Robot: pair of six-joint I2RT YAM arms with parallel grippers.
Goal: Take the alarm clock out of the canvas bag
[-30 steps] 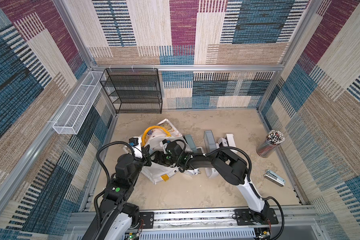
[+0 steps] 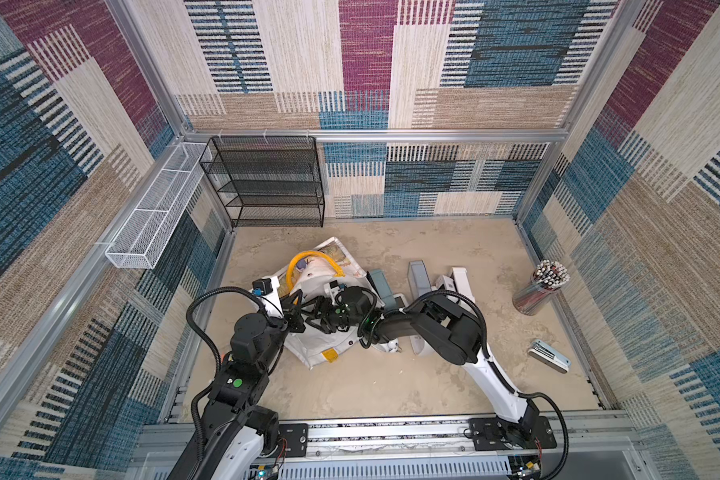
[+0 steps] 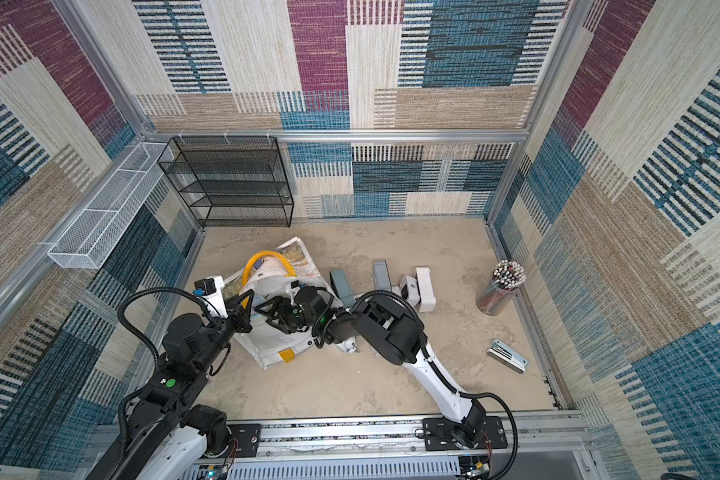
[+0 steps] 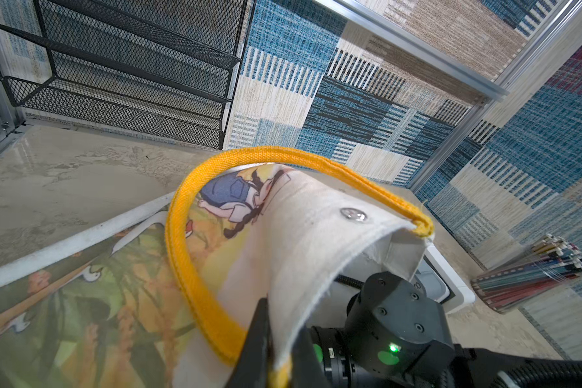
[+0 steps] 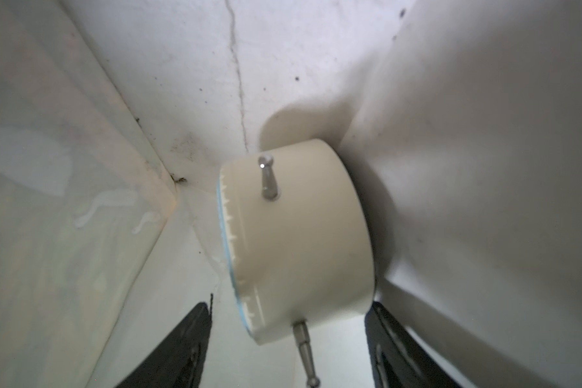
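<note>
The canvas bag (image 2: 328, 352) lies at middle left with its orange handle (image 4: 181, 239) arched up. My left gripper is shut on the bag's white edge, holding the mouth raised. My right gripper is inside the mouth, open, fingers apart either side of the lower end of a cream cylindrical body, the alarm clock (image 5: 294, 239), with metal pins and a pale blue rim. It lies on its side against the inner lining; top views hide it.
Grey and white boxes (image 2: 418, 280) stand right of the bag. A pencil holder (image 2: 536, 292) and stapler (image 2: 548, 354) are at the right. A black mesh shelf (image 2: 260, 192) stands at the back, a white basket (image 2: 148, 216) hangs left. The front middle floor is clear.
The right arm has shifted slightly leftward and forward, its elbow lower in the top left view. The left gripper has moved very slightly; the bag looks nearly unchanged.
</note>
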